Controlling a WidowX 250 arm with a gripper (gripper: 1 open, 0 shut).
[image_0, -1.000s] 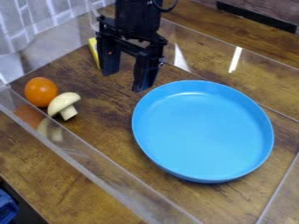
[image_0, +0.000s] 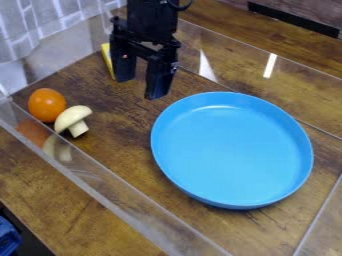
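Observation:
The black gripper (image_0: 139, 70) hangs from the top centre of the view, above the wooden surface and just behind the blue plate (image_0: 230, 148), its fingers spread open with nothing visible between them. An orange round object (image_0: 47, 103) lies at the left, with a pale mushroom-like piece (image_0: 72, 120) beside it to the lower right. A yellow object (image_0: 110, 58) at the back left is partly hidden behind the gripper.
Clear walls edge the workspace on the left and along the front. The wooden surface (image_0: 281, 60) is bare at the back right and between the mushroom piece and the plate. A small blue item (image_0: 8, 240) shows at the bottom left corner.
The gripper has shifted slightly to the left and up, away from the plate. The plate and the objects on the left have not moved.

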